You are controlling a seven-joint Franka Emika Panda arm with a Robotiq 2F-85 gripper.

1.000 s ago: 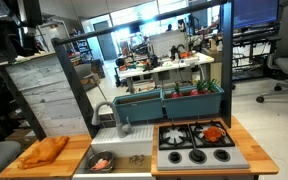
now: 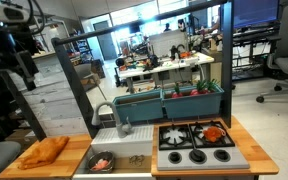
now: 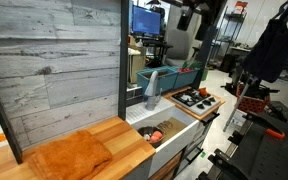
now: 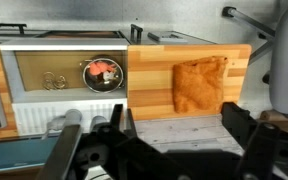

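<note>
High above the counter, my gripper stands open with nothing between its fingers. An orange cloth (image 4: 198,86) lies spread on the wooden counter, and it shows as a rumpled square (image 3: 72,165) in exterior view 2. A metal pot (image 4: 104,73) with reddish pieces inside sits in the white sink area, left of the cloth in the wrist view. The stove (image 2: 196,158) carries an orange-red item (image 2: 214,133) on its right burner side. No contact shows between the gripper and any of these.
A grey faucet (image 2: 115,116) rises behind the sink. Blue bins (image 2: 191,105) stand behind the stove, with plants in them. A dark post (image 2: 75,82) and overhead beam frame the counter. Bare wood surrounds the cloth.
In exterior view 1 the arm at the upper left has shifted, and more of the gripper shows lower down now. The cloth, pot and stove have not moved.
</note>
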